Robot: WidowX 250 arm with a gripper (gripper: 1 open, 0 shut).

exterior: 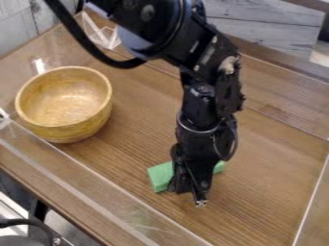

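My black gripper (pixel 195 184) is low over the wooden tray, its fingertips down at a green block (pixel 162 175) that is partly hidden behind them. The fingers look close together; whether anything is between them is unclear. The block lies on the tray floor, its ends showing on both sides of the gripper.
A yellow bowl (pixel 62 106) stands at the left. Bare tray floor (pixel 264 173) lies to the right, bounded by light edges. A grey plank wall (pixel 270 24) runs along the back.
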